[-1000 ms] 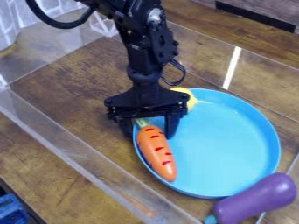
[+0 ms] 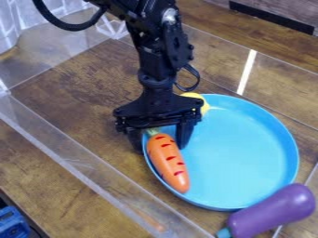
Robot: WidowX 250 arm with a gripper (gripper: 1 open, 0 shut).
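Observation:
The black gripper [image 2: 156, 130] hangs low over the left rim of the blue plate [image 2: 243, 153], directly above the top end of an orange toy carrot [image 2: 166, 163]. The carrot lies along the plate's left side, its green top partly hidden under the gripper. Whether the fingers are open or shut on anything is hard to make out. A yellow item [image 2: 202, 102] sits at the plate's upper edge, partly behind the arm.
A purple toy eggplant [image 2: 267, 213] lies at the lower right, beside the plate. A blue object [image 2: 13, 223] is in the lower left corner, beyond a clear plastic edge. The wooden surface left of the gripper is bare.

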